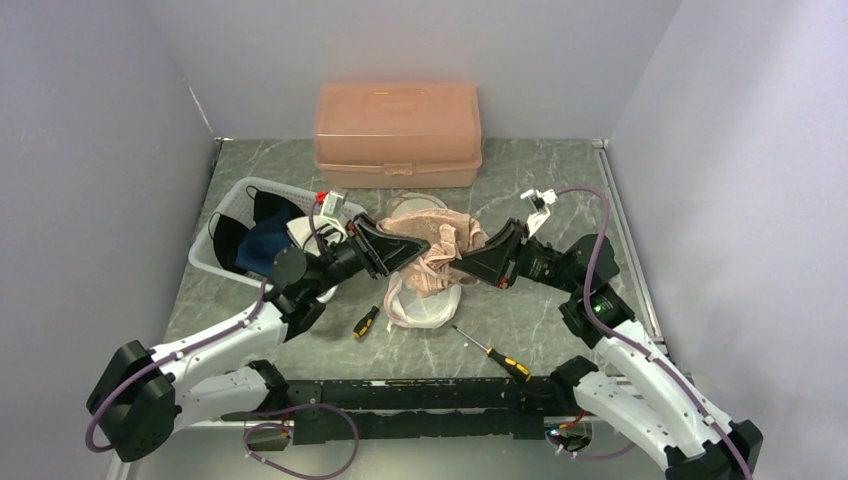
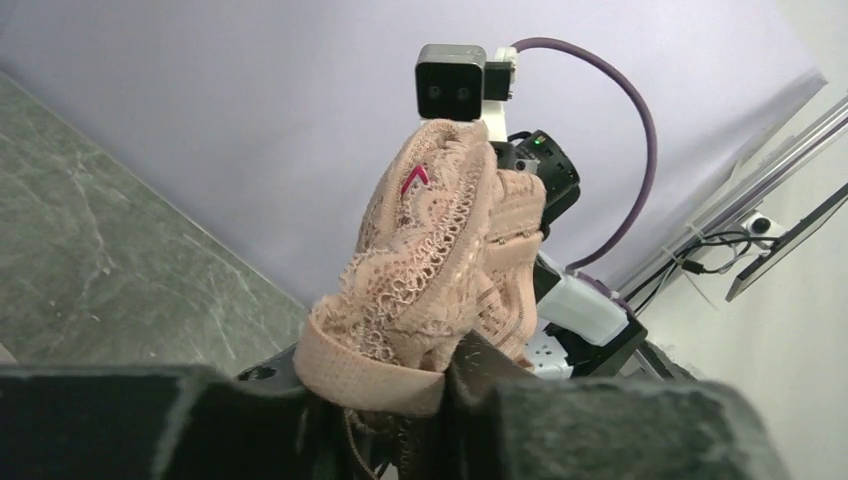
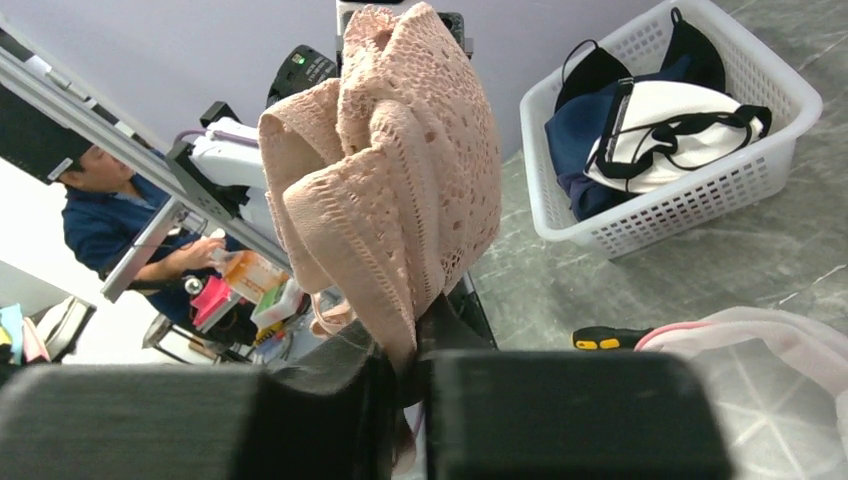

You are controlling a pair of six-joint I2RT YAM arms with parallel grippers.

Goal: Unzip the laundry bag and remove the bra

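A beige lace bra (image 1: pixel 447 235) is bunched up between the two grippers, above the white mesh laundry bag (image 1: pixel 432 312). Its folds narrow to a pinched point in the right wrist view, where my right gripper is shut on it. In the left wrist view the bra's smooth band (image 2: pixel 370 375) lies across the fingers of my left gripper. Cloth hides those fingertips, so whether they grip it cannot be told. The bag's pink-edged opening shows below the bra, and part of the bag lies behind it.
A white basket (image 1: pixel 207 262) with dark garments and a white one stands at the left. Behind is a closed pink box (image 1: pixel 398 125). Two screwdrivers lie in front, a short one (image 1: pixel 366 322) and a longer one (image 1: pixel 510 365). The table's right side is mostly clear.
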